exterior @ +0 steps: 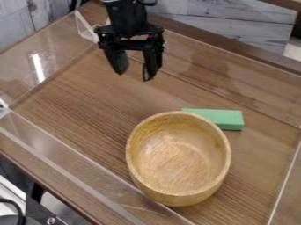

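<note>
My black gripper [132, 61] is open at the top middle, above the wooden tabletop, with nothing seen between its fingers. A round light tan wooden bowl [178, 159] sits at the lower middle. A green rectangular block [216, 119] lies just behind the bowl to the right. The gripper is apart from both, farther back.
The wooden table [65, 105] is clear across the left and middle. A clear edging runs along the left side, with dark cables beyond it at the lower left. A pale marbled wall [223, 26] stands at the back.
</note>
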